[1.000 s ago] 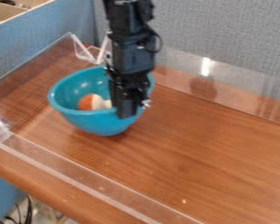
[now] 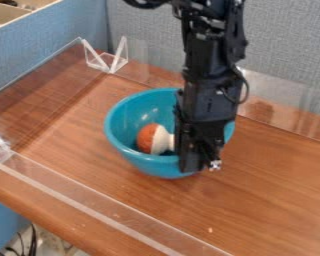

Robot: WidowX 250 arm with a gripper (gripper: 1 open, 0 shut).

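Note:
A turquoise bowl (image 2: 129, 150) stands on the wooden table, holding an orange-and-cream round object (image 2: 153, 139) on its left inner side. My black gripper (image 2: 198, 160) reaches down at the bowl's right side, over its rim; its fingers are dark and overlap the bowl, so I cannot tell whether they are open or shut, or whether they hold the rim.
Clear acrylic edging with white brackets (image 2: 104, 60) runs along the back and left of the table. Grey padded walls stand behind. The right and front right of the table are bare.
The arm and bowl have moved together to the right and slightly toward the front over the last second, with the object staying inside the bowl.

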